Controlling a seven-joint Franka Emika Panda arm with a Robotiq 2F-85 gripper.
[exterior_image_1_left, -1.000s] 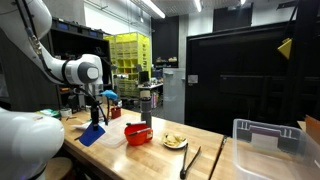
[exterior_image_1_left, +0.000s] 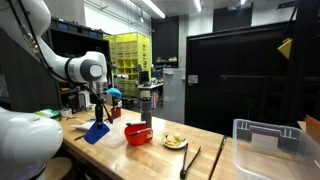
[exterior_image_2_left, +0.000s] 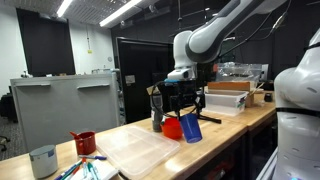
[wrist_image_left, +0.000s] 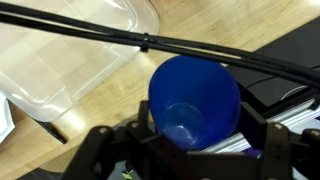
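A blue cup (exterior_image_1_left: 97, 132) hangs tilted in the air near the table's front edge, with my gripper (exterior_image_2_left: 186, 112) shut on it. Looking from the wrist, I see into the cup (wrist_image_left: 193, 100), and it appears empty. Dark fingers (wrist_image_left: 262, 142) stand on either side of it; the exact contact is hard to make out. In exterior view 2 the cup (exterior_image_2_left: 193, 130) tips down to the right, in front of a red pot (exterior_image_2_left: 172, 128).
A shallow clear tray (exterior_image_2_left: 140, 148) lies beside the cup's spot. Along the wooden table are a plate of yellow food (exterior_image_1_left: 173, 140), a dark stick (exterior_image_1_left: 190, 162), a clear bin (exterior_image_1_left: 275, 150), a grey pot (exterior_image_2_left: 44, 160), a red mug (exterior_image_2_left: 85, 143) and several markers (exterior_image_2_left: 82, 168).
In exterior view 1, the arm and blue cup have shifted slightly to the right. The objects on the table look unmoved.
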